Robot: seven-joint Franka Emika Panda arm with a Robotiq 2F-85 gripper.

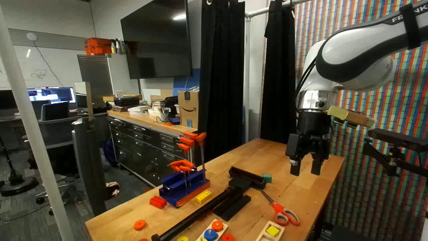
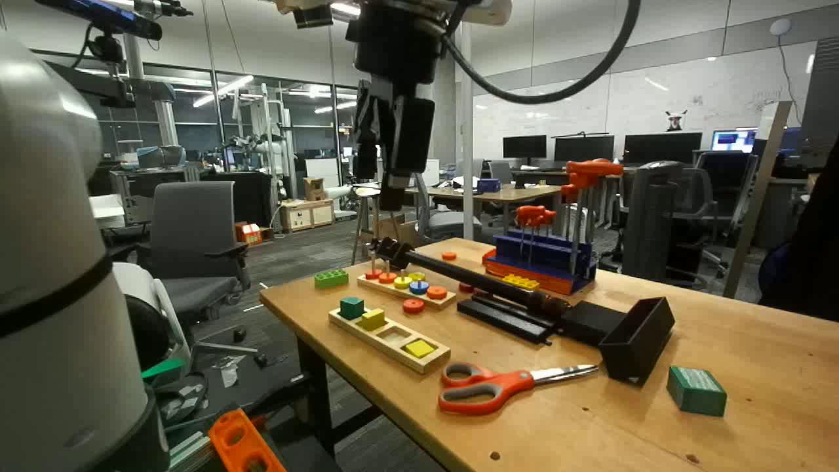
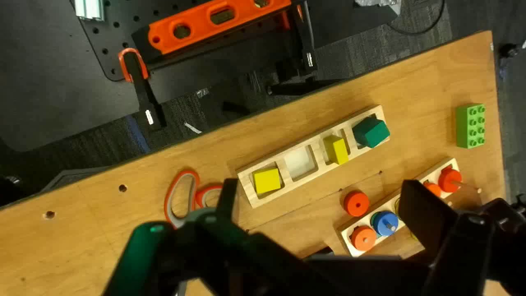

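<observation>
My gripper [image 1: 305, 170] is open and empty, held well above the table. Its two dark fingers [image 3: 227, 200] frame the lower part of the wrist view. Under it lies a wooden tray [image 3: 320, 173] with square slots. One yellow block [image 3: 266, 180] sits in an end slot, and the slot beside it is empty. Another yellow block [image 3: 336, 149] and a green block [image 3: 370, 131] rest tilted in the other slots. A wooden peg board [image 3: 348, 232] holds orange, red and blue rings, partly hidden by a finger.
Orange-handled scissors [image 2: 484, 391] lie near the tray. A black long-handled tool [image 2: 594, 324] crosses the table. Behind it stands a blue rack [image 2: 539, 250] of orange-handled drivers. A green block [image 2: 697, 391], a light-green brick [image 2: 331, 278] and a loose orange ring [image 3: 356, 203] lie apart.
</observation>
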